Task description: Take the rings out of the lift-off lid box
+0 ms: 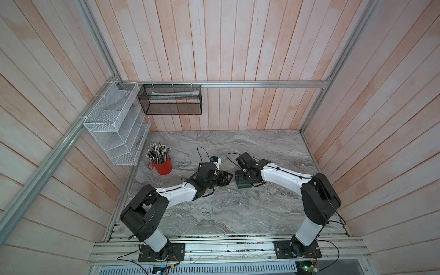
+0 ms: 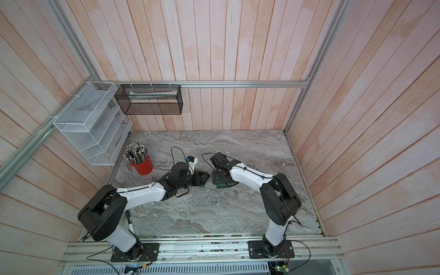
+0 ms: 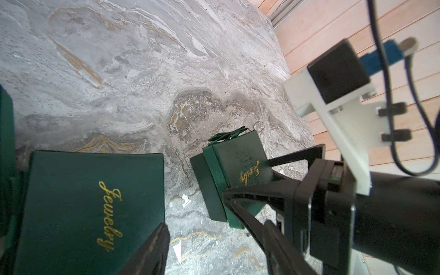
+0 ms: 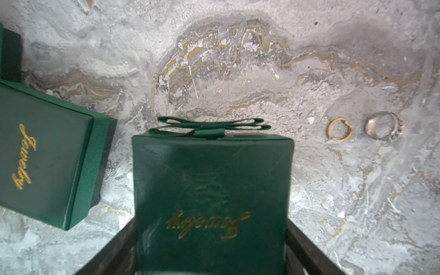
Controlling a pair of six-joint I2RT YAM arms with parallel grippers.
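Observation:
Two rings, a gold ring (image 4: 339, 129) and a silver ring (image 4: 384, 125), lie on the table beside a green lidded jewelry box (image 4: 213, 183). This box has its lid on and a green bow at its far edge. My right gripper is open around it, with a finger at either side; whether they touch it cannot be told. A second green jewelry box (image 3: 91, 206) with its lid on fills the lower left of the left wrist view. My left gripper stands open, nothing between its fingers, to the left of the right gripper.
A further green piece (image 3: 6, 155) shows at the left wrist view's edge, mostly out of frame. A red mug of brushes (image 1: 163, 166) stands at the back left below white mesh shelves (image 1: 120, 128). The table's front and right are clear. Both grippers are close together.

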